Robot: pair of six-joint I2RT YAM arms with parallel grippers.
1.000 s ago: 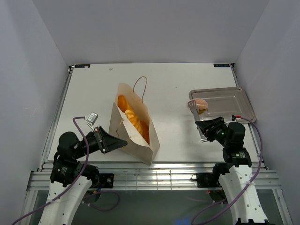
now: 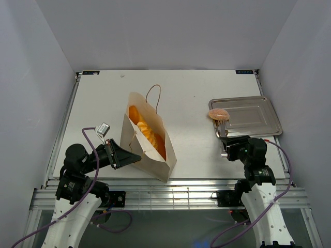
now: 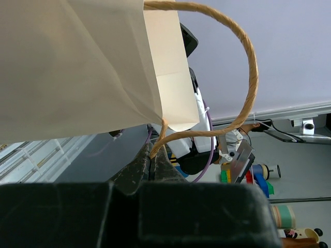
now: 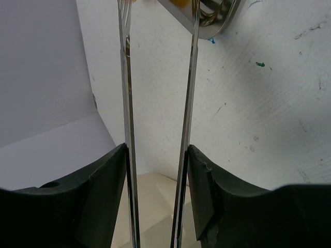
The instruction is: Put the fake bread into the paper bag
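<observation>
The paper bag (image 2: 164, 164) stands open on the left half of the table, with several orange and yellow breads (image 2: 147, 133) inside. My left gripper is shut on the bag's twisted handle (image 3: 251, 77) at its lower end. A round pinkish-brown bread (image 2: 219, 114) lies at the tray's left edge. Metal tongs (image 4: 129, 111) pass between the fingers of my right gripper, which stand wide apart against the tongs' two arms. The tongs are spread, their head at the bread's near side; contact with it cannot be told.
A silver tray (image 2: 251, 116) lies at the right of the table and looks otherwise empty. The white table (image 2: 189, 129) is clear between bag and tray. Grey walls enclose the sides and back.
The tongs' head has swung right, from the bread's left side to its near side, as my right gripper shifted slightly. The left arm, bag and bread look essentially unmoved.
</observation>
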